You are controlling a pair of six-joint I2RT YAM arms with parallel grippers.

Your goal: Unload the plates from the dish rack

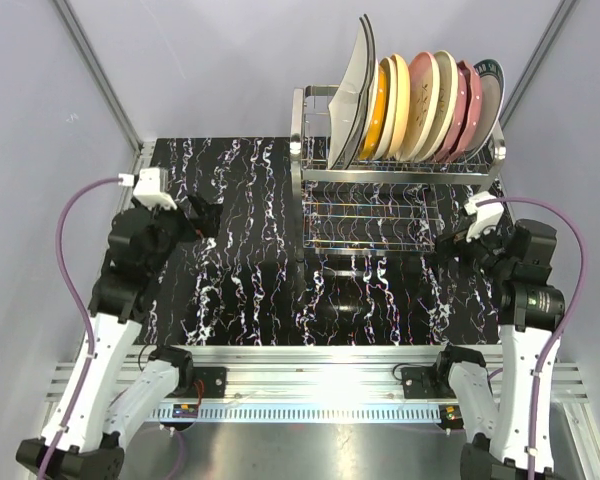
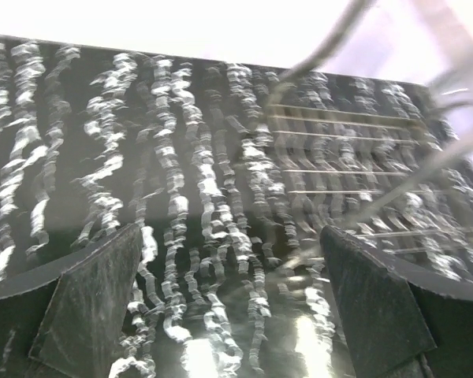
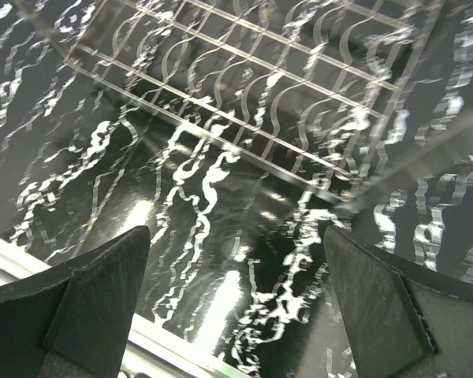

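Observation:
Several plates stand on edge along the top tier of a metal dish rack [image 1: 400, 178]. At the left end lean two large white plates [image 1: 352, 95]; beside them come an orange plate [image 1: 376, 112], yellow and cream ones, pink plates [image 1: 472, 108] and a dark-rimmed plate [image 1: 491, 95] at the right end. My left gripper [image 1: 210, 218] is left of the rack, open and empty, with both fingers spread in its wrist view. Near the rack's lower right corner, my right gripper [image 1: 443, 246] hangs open with nothing between its fingers.
The rack's lower wire shelf [image 1: 370, 220] is empty. Black marbled tabletop [image 1: 235, 180] lies clear left of the rack and in front of it. A metal rail [image 1: 320, 360] borders the table's front; grey walls [image 1: 40, 150] enclose the sides.

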